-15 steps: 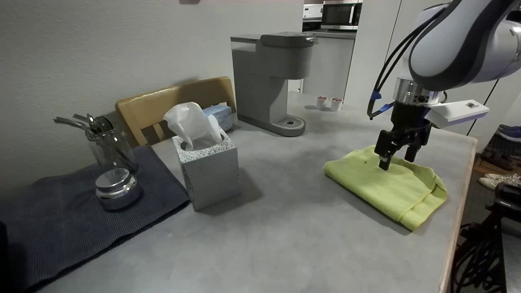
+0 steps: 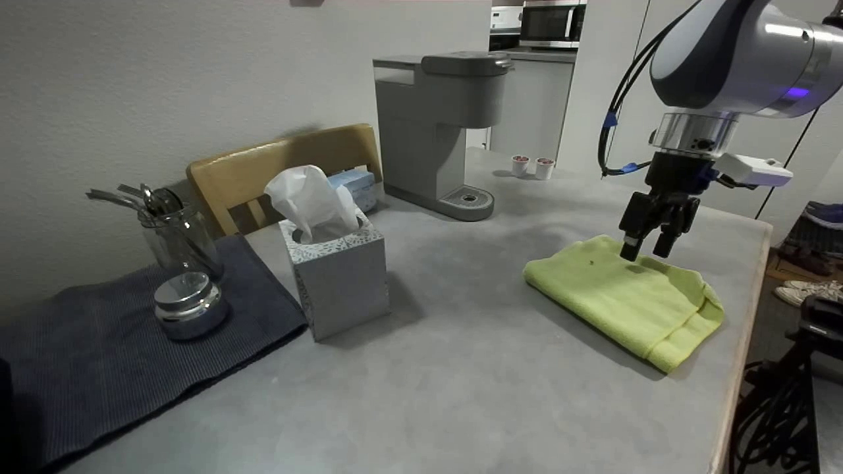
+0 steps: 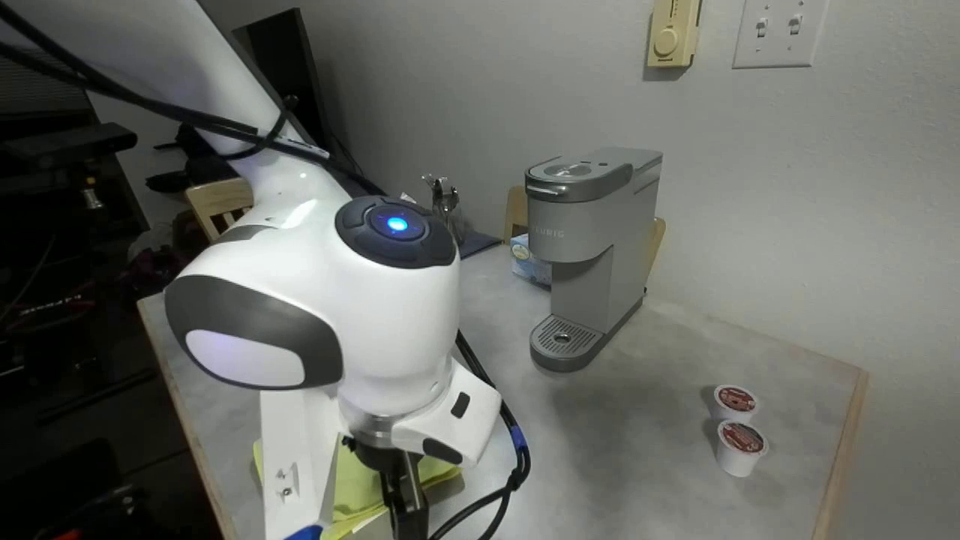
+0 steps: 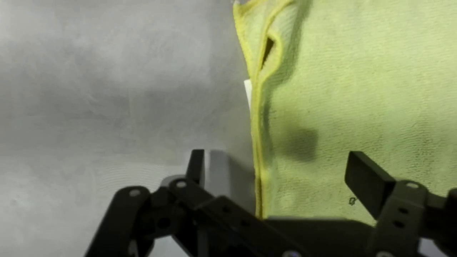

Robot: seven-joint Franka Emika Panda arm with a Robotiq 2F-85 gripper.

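A folded yellow-green cloth (image 2: 624, 300) lies flat near the right edge of the table. Just above its far side hangs my gripper (image 2: 644, 251), its fingers open and empty. From the wrist, the cloth (image 4: 364, 85) fills the right half, with its layered edge running between my two fingers. One finger (image 4: 196, 167) is over bare table, the other (image 4: 368, 184) over the cloth. In the second exterior view the arm hides most of the cloth (image 3: 360, 486), and the fingertips are out of frame.
A grey coffee maker (image 2: 442, 134) stands at the back, two small pods (image 2: 543, 168) beyond it. The tissue box (image 2: 340, 272) is left of centre. A silver-lidded jar (image 2: 190, 304) and a glass of utensils (image 2: 182, 237) rest on a dark mat (image 2: 95, 371). Mid-table is clear.
My gripper has risen a little and shifted slightly to the right in the first exterior view, and the wrist has tilted. The cloth lies as before.
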